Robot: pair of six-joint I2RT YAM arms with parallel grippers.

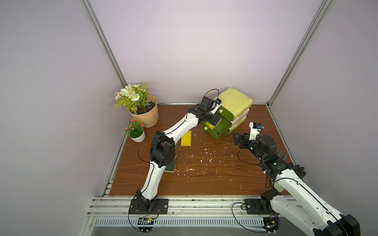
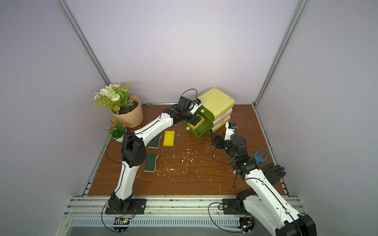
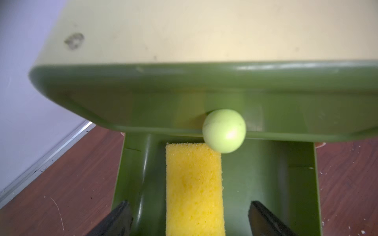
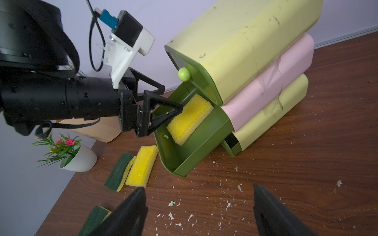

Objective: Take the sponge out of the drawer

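Note:
A yellow sponge lies in the pulled-out green drawer, nearer the drawer's left wall in the left wrist view. My left gripper stands open over the drawer, one finger on each side of the sponge in that view, with room between each finger and the sponge's edges. From the right wrist view, the left fingertips reach over the sponge; whether they touch it I cannot tell. My right gripper is open and empty, held above the table in front of the drawer unit.
The upper drawer's round knob juts out above the sponge's far end. Another yellow sponge and green sponges lie on the table left of the drawer. Flower pots stand at the left. A blue fork and black glove lie at the right.

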